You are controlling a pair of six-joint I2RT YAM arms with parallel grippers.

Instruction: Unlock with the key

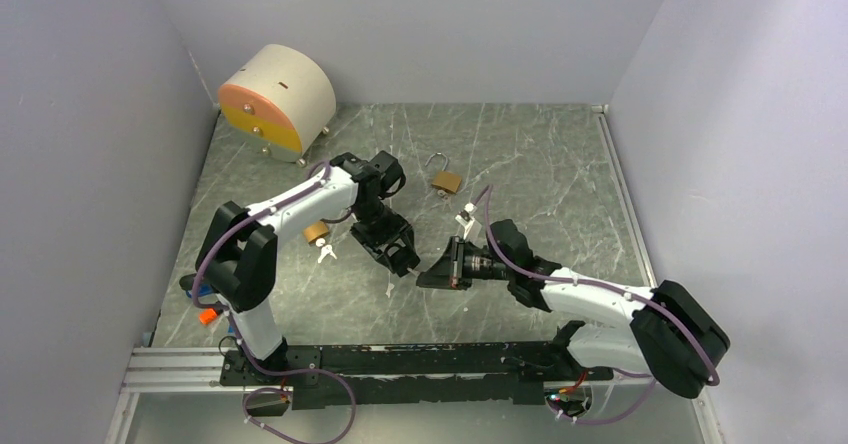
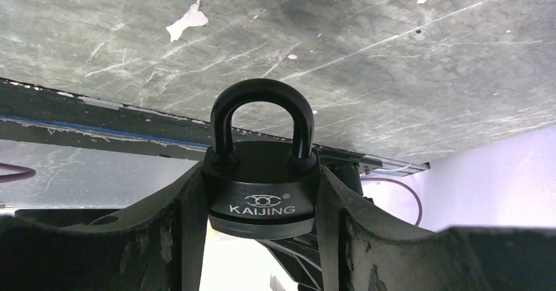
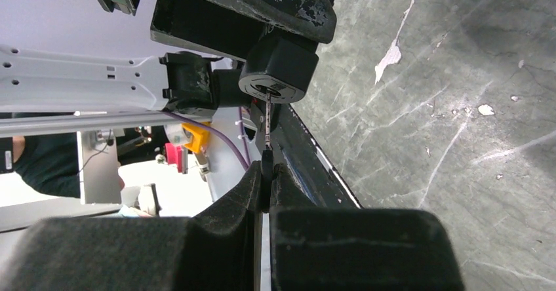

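A black KAIJING padlock with its shackle closed is held between the fingers of my left gripper, seen square on in the left wrist view. My right gripper is shut on a key with a dark head; its thin silver blade points up to the keyway in the bottom of the padlock, with the tip at or in the keyhole, I cannot tell how deep. The two grippers face each other low over the middle front of the table.
A brass padlock with an open shackle and keys lies at the back; another brass padlock with keys is left. A rounded cabinet stands back left, tools front left. The right of the table is clear.
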